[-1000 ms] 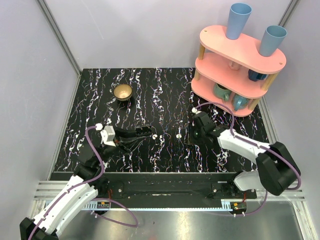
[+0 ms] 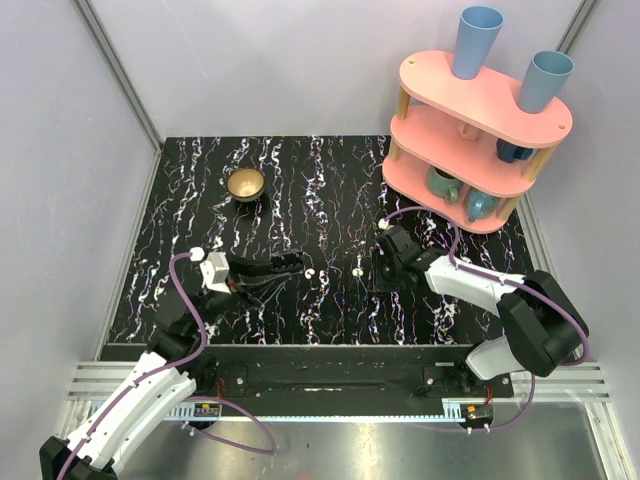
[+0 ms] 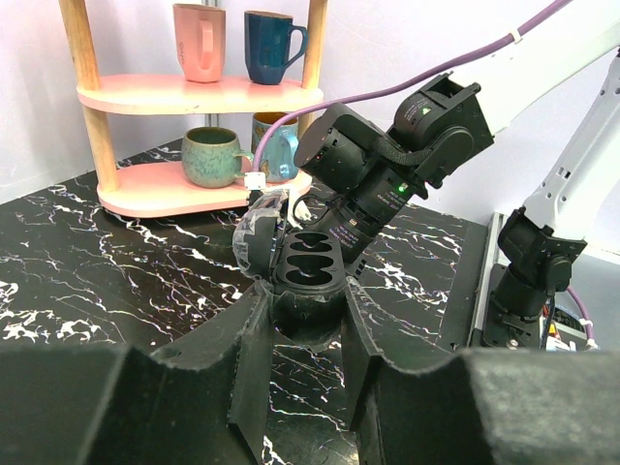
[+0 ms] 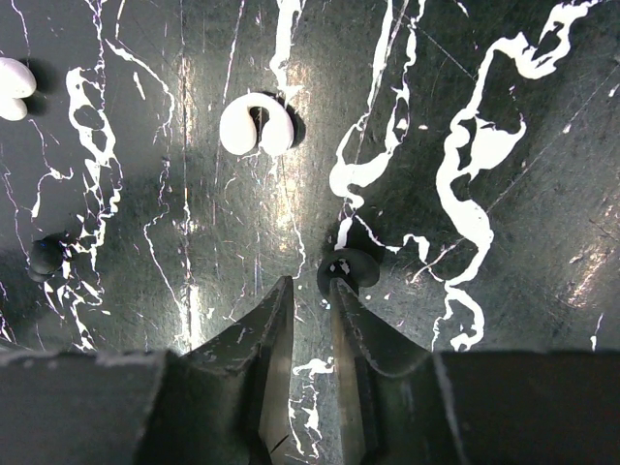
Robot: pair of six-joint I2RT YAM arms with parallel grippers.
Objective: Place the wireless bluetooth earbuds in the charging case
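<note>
The black charging case [image 3: 310,260], its lid raised and round slots showing, is clamped in my left gripper. Over the table's right half, my right gripper points down with its fingers parted. A black earbud [image 4: 351,269] lies at the tip of the right-hand finger, not clearly between the fingers; whether they touch cannot be told. Farther off in the right wrist view are a curved white earbud [image 4: 257,123], another white piece [image 4: 15,87] at the left edge, and a second black earbud [image 4: 46,256].
A pink shelf [image 2: 435,140] with mugs and cups stands at the back right, behind the right arm. A small golden bowl [image 2: 246,184] sits at the back left. Black marbled table [image 2: 330,215] lies bare between the bowl and the shelf.
Over the past second the right arm has shifted slightly to the left, mostly in the earlier half. The left arm and the case stay where they were.
</note>
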